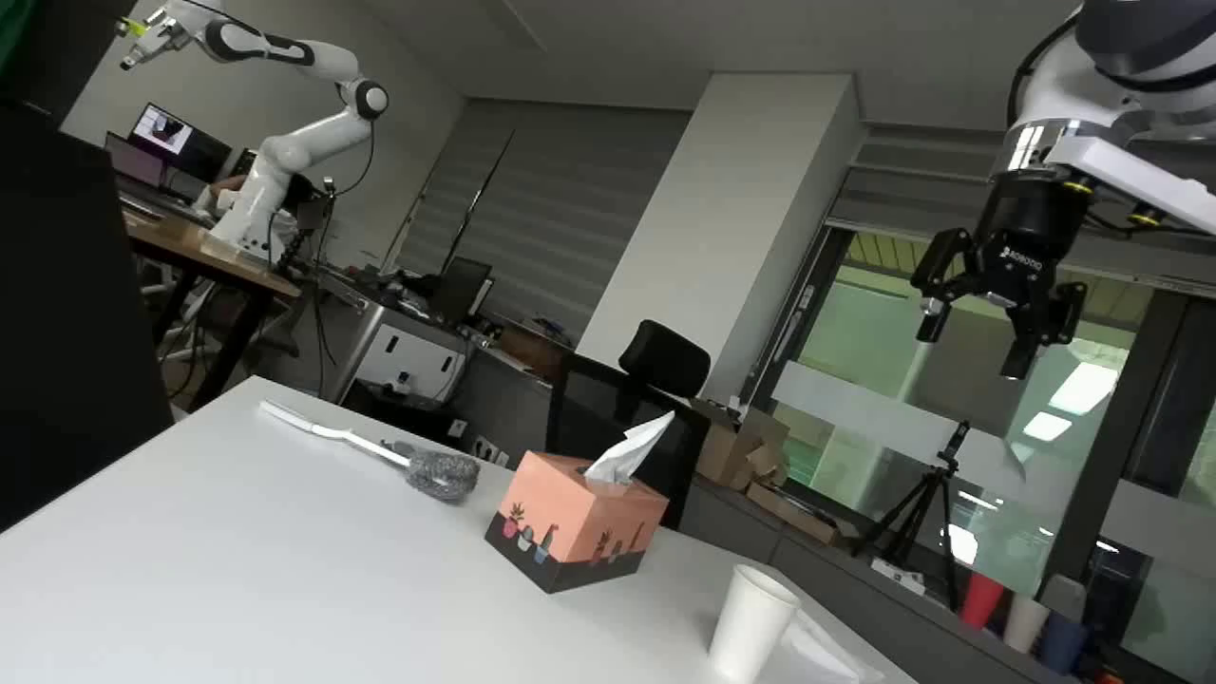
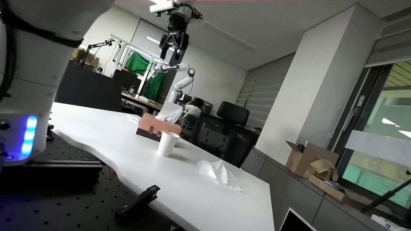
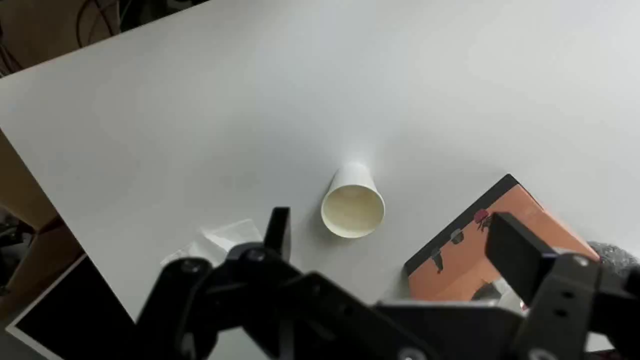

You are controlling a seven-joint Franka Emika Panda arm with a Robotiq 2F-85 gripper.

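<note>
My black gripper [image 1: 972,351] hangs high above the table, its fingers spread wide and nothing between them; it also shows at the top of exterior view 2 [image 2: 168,55]. Looking down in the wrist view, a white paper cup [image 3: 352,207] stands upright on the table, well below the fingers. To one side of the cup is an orange tissue box [image 1: 581,519] with a dark base and a white tissue sticking up. A crumpled white tissue [image 2: 219,173] lies on the other side. Beyond the box lies a white-handled brush [image 1: 439,473] with a grey fuzzy head.
The white table [image 2: 154,177] has broad bare areas around these objects. An office chair [image 2: 221,132] stands close by the table's far edge. A black clamp [image 2: 140,202] sits by the near edge.
</note>
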